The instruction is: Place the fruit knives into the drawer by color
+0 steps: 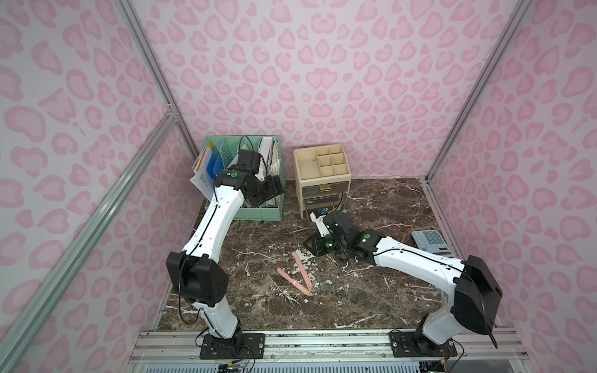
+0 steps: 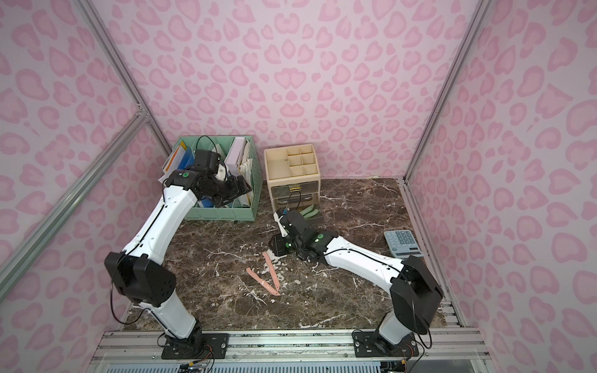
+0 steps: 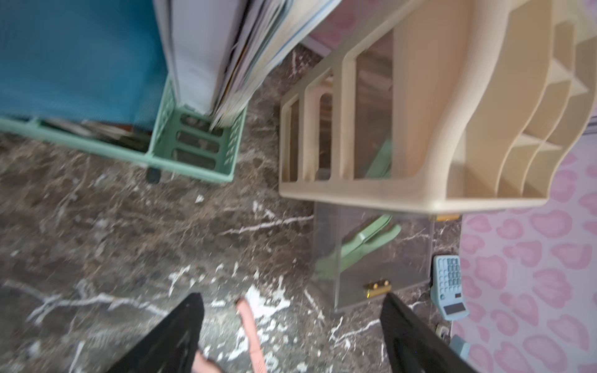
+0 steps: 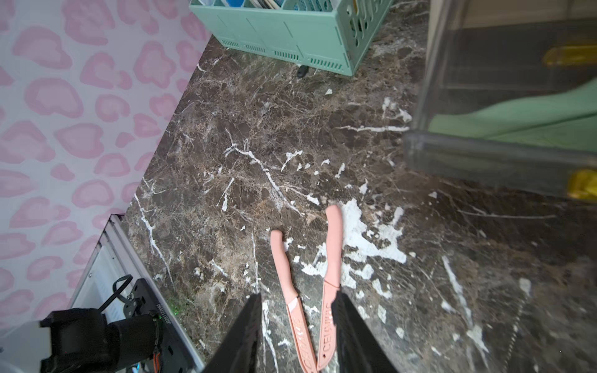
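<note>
Two pink fruit knives (image 1: 301, 268) (image 4: 332, 248) lie on the marble table. The cream drawer unit (image 1: 322, 163) stands at the back, a lower clear drawer (image 3: 373, 273) pulled out with green knives (image 3: 367, 242) inside. My left gripper is raised high between the file basket and drawer unit, fingers apart, nothing between them. My right gripper hangs above the table in front of the open drawer, beyond the pink knives, fingers apart and empty.
A green basket (image 2: 217, 213) full of folders stands back left. A calculator (image 2: 401, 242) lies at the right edge. The front and left of the table are mostly bare marble.
</note>
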